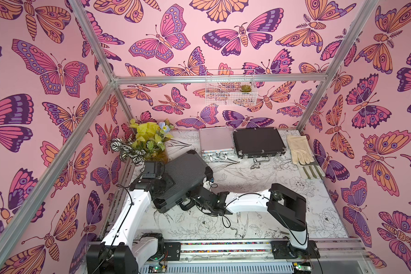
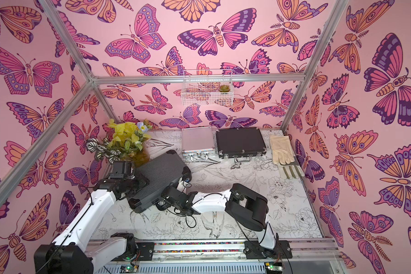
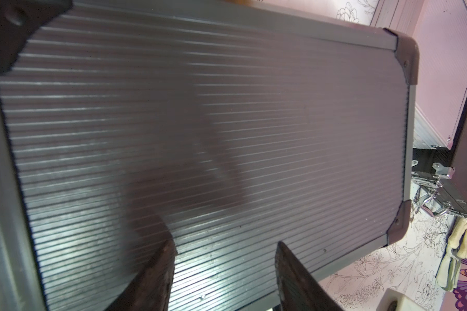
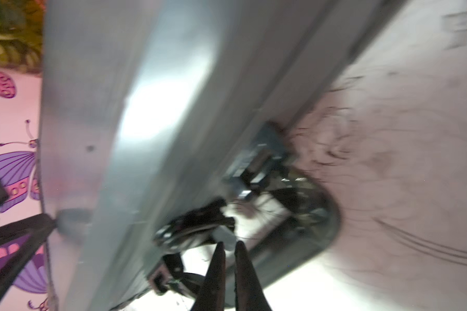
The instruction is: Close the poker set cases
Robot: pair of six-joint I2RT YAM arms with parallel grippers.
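A dark grey poker case (image 1: 183,175) lies askew at the left of the table, its lid down. Its ribbed lid (image 3: 295,140) fills most of the left wrist view. My left gripper is over that lid, fingers apart; whether they hold anything is unclear. My right gripper is shut with nothing visible between its fingertips, at the front side by the case's handle (image 4: 316,228) and a latch (image 4: 256,160), which looks blurred. A pink case (image 1: 216,139) and a black case (image 1: 259,141) stand at the back, lids down.
Potted flowers (image 1: 150,137) stand right behind the grey case, near the left wall. Work gloves (image 1: 301,153) lie at the back right. A wire basket (image 1: 230,96) hangs on the back wall. The right half of the table is mostly clear.
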